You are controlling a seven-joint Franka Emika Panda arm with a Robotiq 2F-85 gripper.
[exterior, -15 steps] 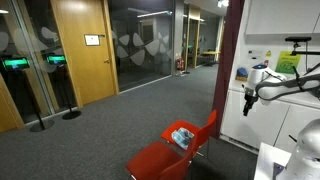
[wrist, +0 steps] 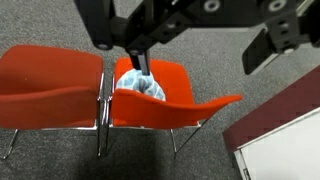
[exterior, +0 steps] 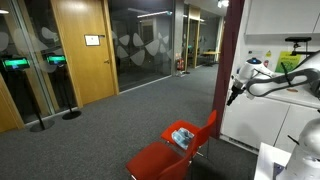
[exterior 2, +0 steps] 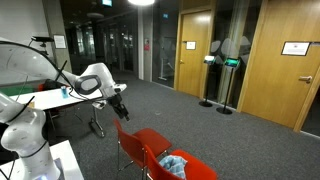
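In the wrist view, the two dark fingers of my gripper stand wide apart, with no object between them. A crumpled white and pale blue cloth [wrist: 150,88] lies on the seat of an orange-red chair [wrist: 178,82]. The left finger overlaps part of the cloth in this view, but the gripper is well above the chair and not touching it. Exterior view 1 has the same cloth [exterior: 181,137] on the chair at lower middle, with my gripper [exterior: 231,100] up to its right.
A second red chair [wrist: 45,85] adjoins the first. White cabinets [exterior: 255,118] stand by the arm, beside a dark red post [exterior: 229,55]. Wide grey carpet [exterior 2: 230,125] lies open beyond the chairs. Two dark stands [exterior 2: 225,85] are near the doors.
My arm has swung outward to the left in exterior view 1, and the gripper is now higher and nearer the chairs. The chairs and cloth have not moved.
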